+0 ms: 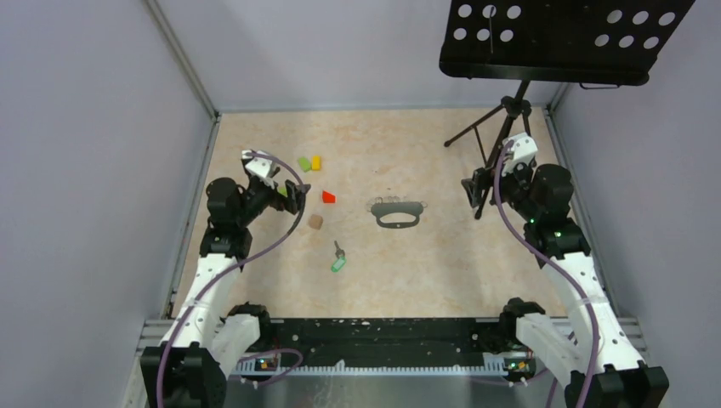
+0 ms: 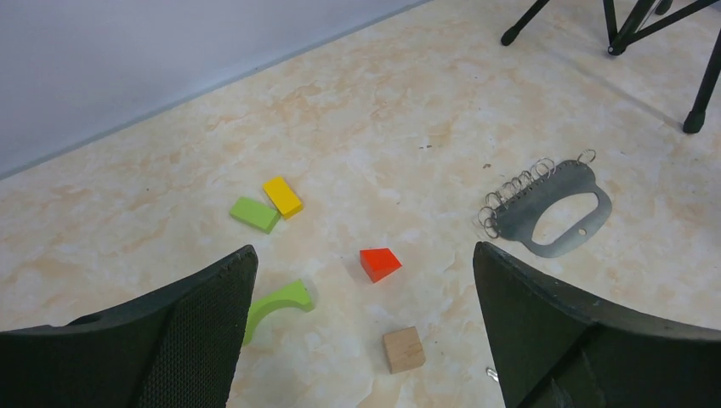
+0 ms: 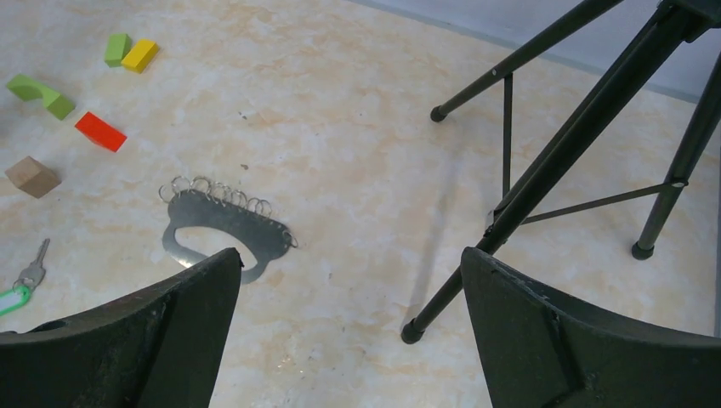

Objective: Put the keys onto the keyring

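A key with a green tag [image 1: 338, 263] lies on the table, left of centre, also visible at the left edge of the right wrist view [image 3: 31, 275]. A dark grey metal plate [image 1: 396, 206] with several wire rings along one edge [image 2: 518, 186] lies flat at the middle. My left gripper [image 1: 296, 197] hangs open above the left part of the table, nothing between its fingers. My right gripper [image 1: 473, 189] stands open at the right side, beside the stand, also empty.
Coloured blocks lie left of centre: red [image 1: 328, 196], wooden [image 1: 315, 221], yellow [image 1: 315, 161] and green [image 1: 304, 163]. A black music stand [image 1: 544, 38] with tripod legs occupies the back right. The front middle of the table [image 1: 417, 280] is clear.
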